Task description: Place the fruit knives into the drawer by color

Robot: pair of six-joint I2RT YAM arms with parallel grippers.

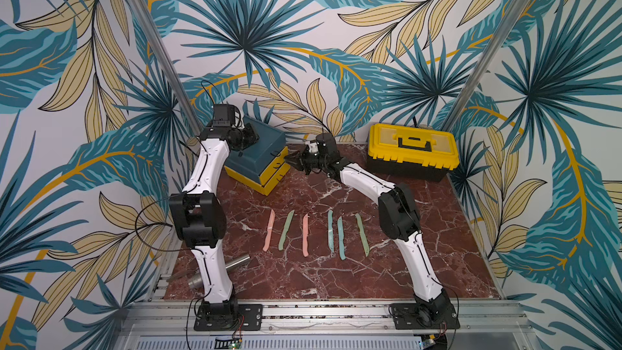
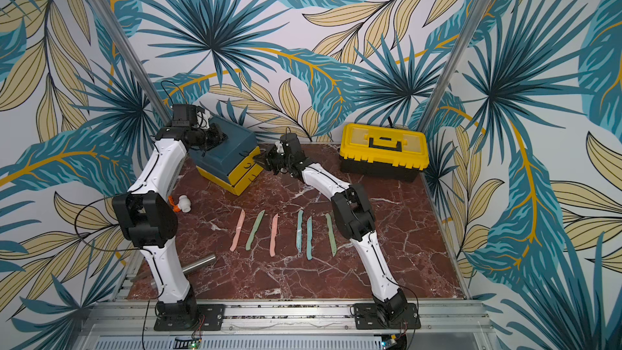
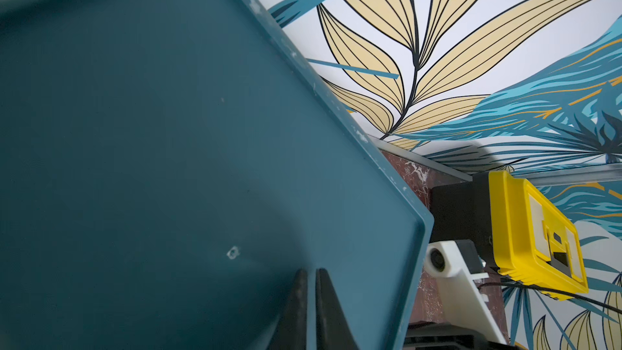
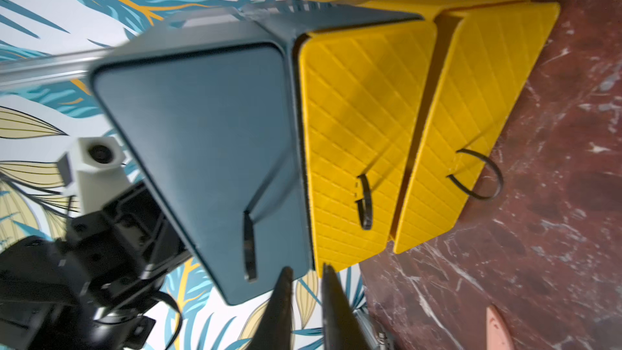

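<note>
In the left wrist view my left gripper is over the blue top of the drawer box point(image 3: 194, 155), its fingertips close together; what they grip is unclear. My right gripper, partly open and empty, faces the box’s front, where two yellow drawers point(image 4: 362, 103) with black loop handles point(image 4: 365, 207) sit below a blue panel point(image 4: 194, 129). On the table lie pink knives point(image 1: 305, 236), green knives point(image 1: 285, 230) and blue knives point(image 1: 341, 239) in a row, several in all.
A yellow-lidded toolbox point(image 1: 411, 149) stands back right. A metal tube point(image 1: 230, 265) lies front left, and a white-and-orange object point(image 2: 184, 203) is at left. The table centre behind the knives is partly free.
</note>
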